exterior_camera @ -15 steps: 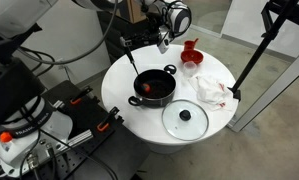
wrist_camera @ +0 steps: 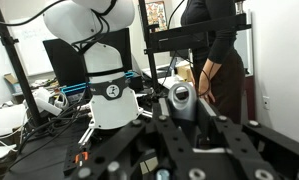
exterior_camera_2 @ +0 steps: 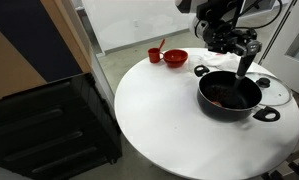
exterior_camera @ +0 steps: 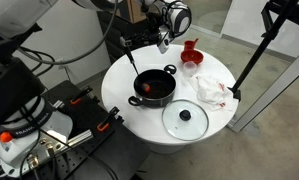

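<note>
A black two-handled pot (exterior_camera: 157, 96) stands open on the round white table. Inside it lies a small orange-red piece (exterior_camera: 145, 88), which is partly hidden in the second exterior view. My gripper (exterior_camera_2: 239, 46) is above the pot, shut on a utensil handle. The utensil (exterior_camera_2: 246, 64) slants down into the pot, and its lower end is hard to make out. In the wrist view the handle's rounded grey end (wrist_camera: 182, 97) pokes up at my gripper; the pot is out of sight there.
A glass lid (exterior_camera: 184, 121) with a black knob lies flat beside the pot. A red cup (exterior_camera_2: 155, 55) and red bowl (exterior_camera_2: 175, 58) stand at the table's edge. A crumpled white cloth (exterior_camera: 211, 87) is near them. One broad stretch of the table (exterior_camera_2: 154, 110) is bare.
</note>
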